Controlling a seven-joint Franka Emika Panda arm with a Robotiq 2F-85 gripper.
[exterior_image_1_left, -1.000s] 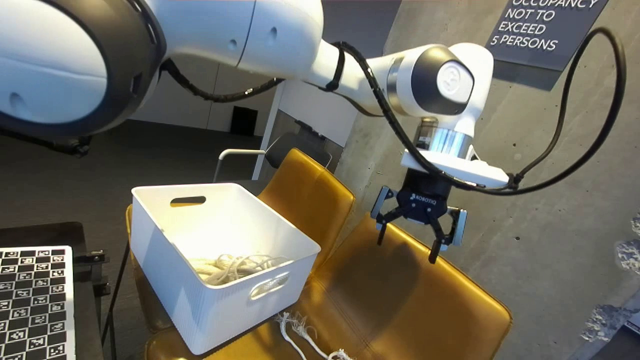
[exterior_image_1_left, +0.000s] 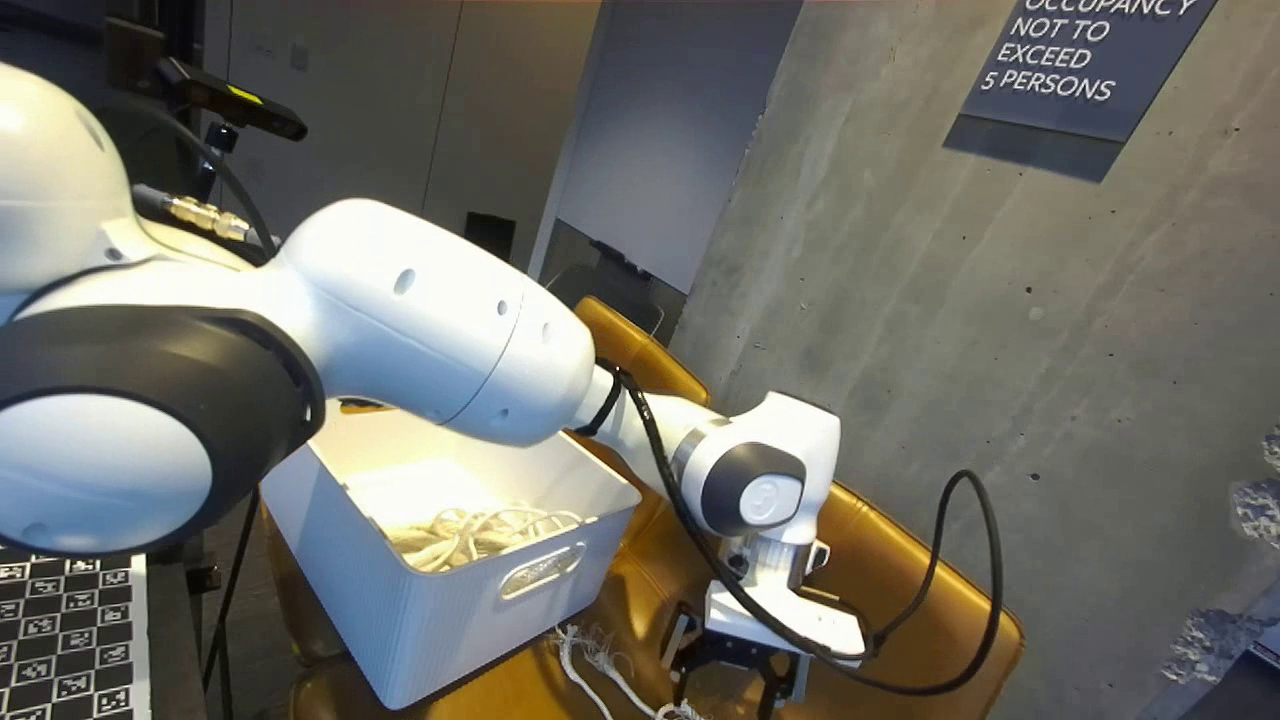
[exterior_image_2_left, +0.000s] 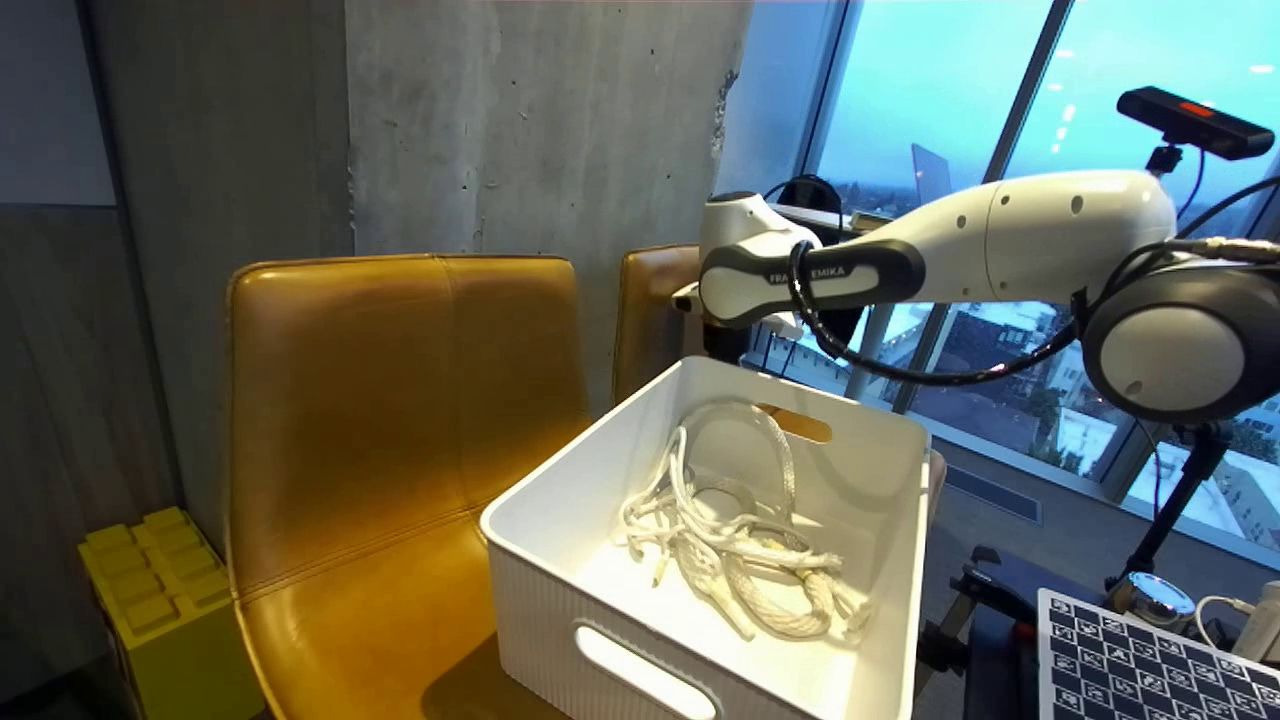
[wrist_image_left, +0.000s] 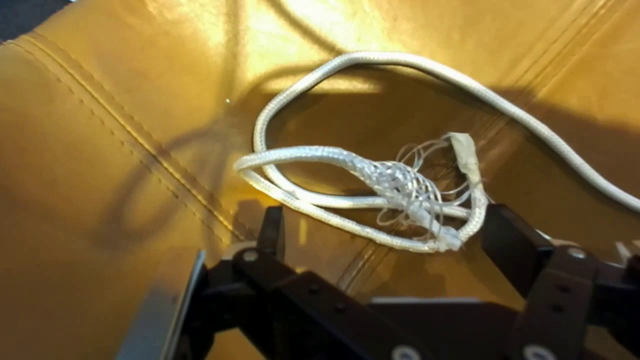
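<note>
In the wrist view a white rope (wrist_image_left: 384, 58) lies looped on the tan leather chair seat, its frayed section (wrist_image_left: 408, 186) between and just beyond my fingertips. My gripper stands open above the seat, with the right finger (wrist_image_left: 510, 246) close to a taped rope end. Exterior view 1 shows part of the rope (exterior_image_1_left: 594, 684) beside the bin, with the gripper (exterior_image_1_left: 726, 708) low over the chair at the bottom edge. The white bin (exterior_image_2_left: 564, 606) holds a tangle of white ropes (exterior_image_2_left: 720, 540). In exterior view 2 the bin hides the fingers.
The bin's tall walls stand close to the gripper on the seat. The chair backrest (exterior_image_1_left: 912, 576) rises behind the gripper, with a concrete wall (exterior_image_1_left: 1080, 396) beyond. A checkered board (exterior_image_1_left: 72, 636) lies at the left. A second tan chair (exterior_image_2_left: 396, 396) has clear room.
My arm has come down a long way and somewhat left, from above the backrest to low over the seat. The gripper is open in both. The bin has not moved.
</note>
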